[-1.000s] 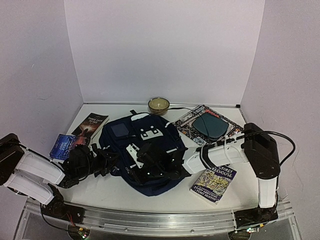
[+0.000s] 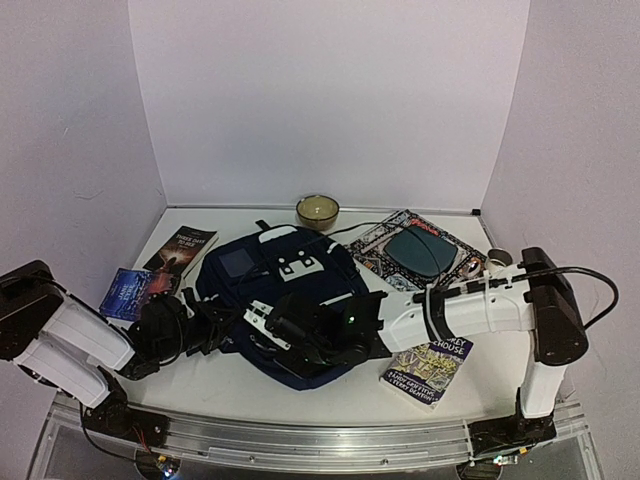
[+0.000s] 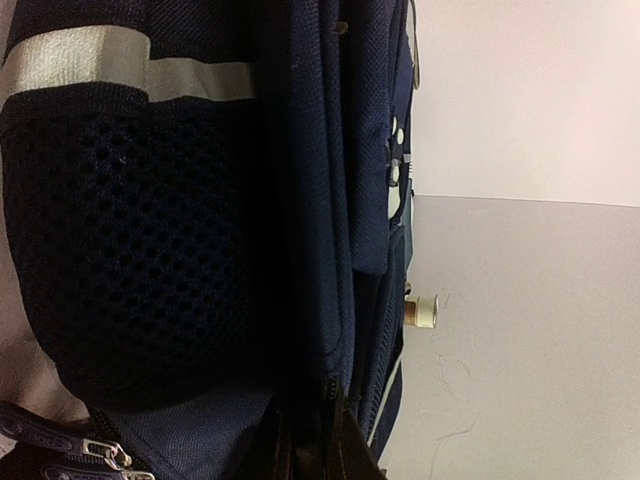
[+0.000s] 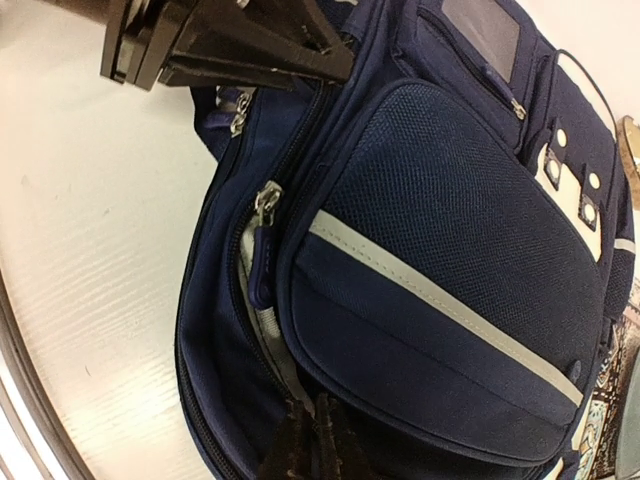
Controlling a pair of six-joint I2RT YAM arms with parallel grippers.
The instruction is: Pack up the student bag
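Note:
A navy student bag (image 2: 240, 265) lies on the table, its front pocket (image 4: 450, 210) facing up. My left gripper (image 2: 228, 318) is at the bag's left side edge. In the left wrist view its dark fingers (image 3: 345, 445) come together over a fold of navy fabric below the mesh pocket (image 3: 130, 250). Over the bag's lower part reaches my right gripper, its fingers close together near the slightly parted zip seam, with nothing visible between them. A zipper pull (image 4: 262, 265) hangs on that seam, clear of the right fingers.
Two books (image 2: 182, 250) (image 2: 130, 295) lie at left, and a treehouse book (image 2: 428, 372) at front right. At back right a blue-grey case (image 2: 420, 252) rests on a patterned book (image 2: 378, 240). A bowl (image 2: 318, 210) stands behind the bag. The front-left table strip is clear.
My right gripper has moved slightly frontward over the bag; its elbow has swung right. The left gripper has barely moved.

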